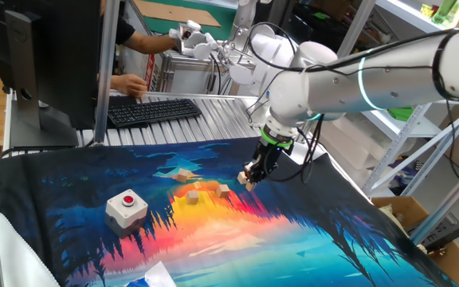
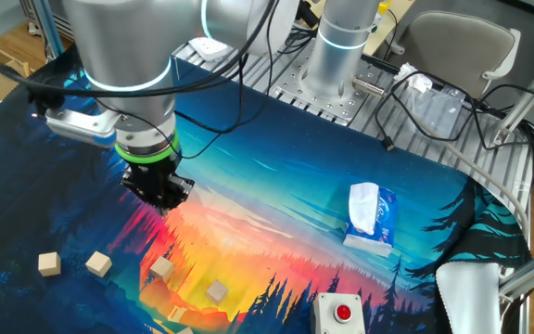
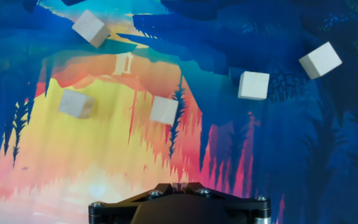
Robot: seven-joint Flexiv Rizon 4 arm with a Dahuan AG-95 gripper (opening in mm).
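Note:
Several plain wooden cubes lie apart on the printed cloth. The wrist view has one cube (image 3: 91, 28) at upper left, one (image 3: 76, 104) at left, one (image 3: 165, 110) near the middle, and two to the right, a nearer cube (image 3: 253, 85) and a farther cube (image 3: 321, 60). My gripper is at the bottom edge of that view, its fingers together and no cube between them. In exterior view 2 the gripper (image 2: 163, 206) hangs above the cloth, beyond the row of cubes. From exterior view 1 it partly covers the rightmost cubes (image 1: 243, 178).
A grey box with a red button (image 1: 127, 212) stands on the cloth. A tissue pack (image 2: 371, 219) lies farther along it. Behind the cloth are a keyboard (image 1: 154, 112), a monitor (image 1: 34, 72) and a person's hand (image 1: 130, 84). Much of the cloth is bare.

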